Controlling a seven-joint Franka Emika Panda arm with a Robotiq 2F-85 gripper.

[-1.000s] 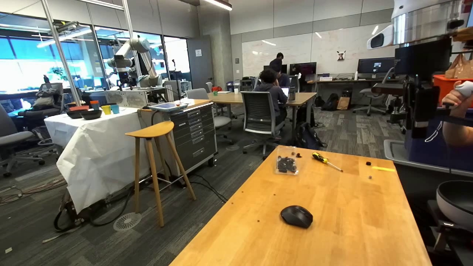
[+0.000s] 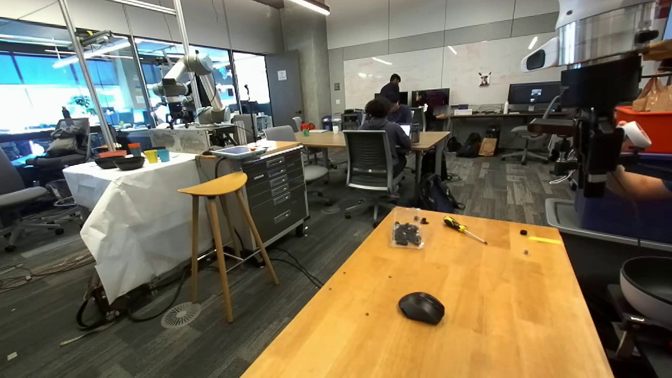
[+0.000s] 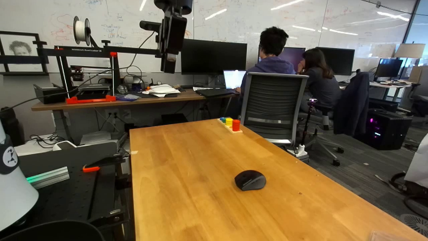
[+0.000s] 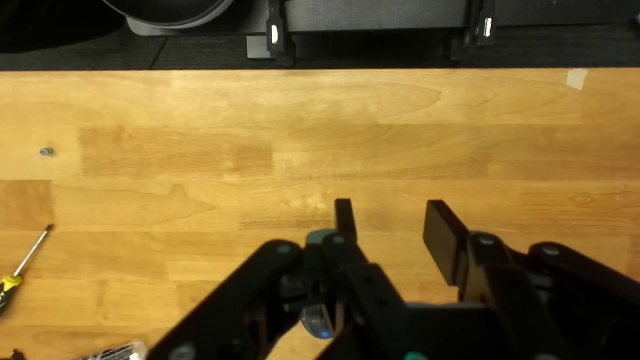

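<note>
My gripper hangs above the wooden table, its two black fingers apart with bare tabletop showing between them in the wrist view. It is high over the right side in exterior view 1, where the gripper [image 2: 595, 170] shows as a dark shape, and over the far end in exterior view 2. A black computer mouse [image 2: 422, 308] lies alone on the tabletop, well below and away from the gripper. The mouse [image 3: 250, 180] is clear in exterior view 2. In the wrist view, the gripper's body partly covers the mouse [image 4: 318, 322].
Toward the table's end lie a clear box of dark parts [image 2: 407, 233] and a yellow-black screwdriver [image 2: 464, 229]. Coloured stacking pieces [image 3: 235, 125] sit at an edge. A dark bowl [image 2: 652, 283] stands off the table. Much of the tabletop is bare.
A person's hand at the right, holding a white controller, has shifted lower behind my gripper. The arm appears almost still, and the mouse has not moved.
</note>
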